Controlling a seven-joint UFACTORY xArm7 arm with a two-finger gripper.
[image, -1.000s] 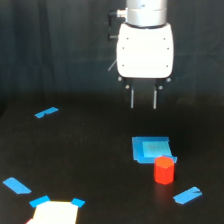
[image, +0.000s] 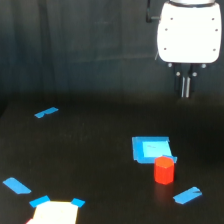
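My gripper (image: 184, 86) hangs high at the upper right, under a white arm body (image: 189, 33). Its two thin fingers stand close together, and nothing shows between them. Well below and somewhat left of it, a small red block (image: 164, 170) rests on the dark table. Just behind the block lies a blue square (image: 139, 148) with a lighter blue patch (image: 156, 148) inside it. The block covers or hides the square's lower right corner; whether they touch, I cannot tell. The gripper is clear of both.
Blue tape strips mark the table: one at the right (image: 187, 195), one at the far left (image: 46, 112), one at the near left (image: 16, 186). A bright white object (image: 54, 213) sits at the bottom left edge. The middle of the dark table (image: 85, 150) is bare.
My gripper has moved right and slightly up, and its fingers have come from wide apart to close together. The red block and blue square look unmoved.
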